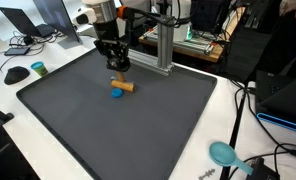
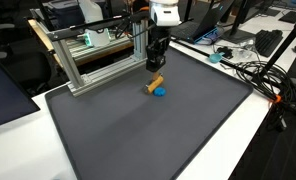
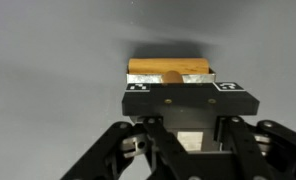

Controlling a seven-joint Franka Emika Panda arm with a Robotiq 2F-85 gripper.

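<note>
A wooden mallet with an orange-tan cylindrical head (image 1: 122, 86) is held upright, head down, just above or on the dark grey mat. My gripper (image 1: 119, 69) is shut on its handle (image 3: 172, 77), which shows as a short stub at the fingertips in the wrist view. There, the wooden head (image 3: 168, 66) lies crosswise beyond the fingers. A small round blue object (image 1: 117, 93) rests on the mat right beside the head; in the second exterior view the blue piece (image 2: 160, 92) sits at the head's lower right. It cannot be seen in the wrist view.
The grey mat (image 1: 128, 130) is otherwise bare, with wide room in front of the mallet. A metal frame (image 2: 98, 72) borders its back side. Off the mat stand a green cup (image 1: 39, 68), a black item (image 1: 17, 75) and a teal object (image 1: 224, 154).
</note>
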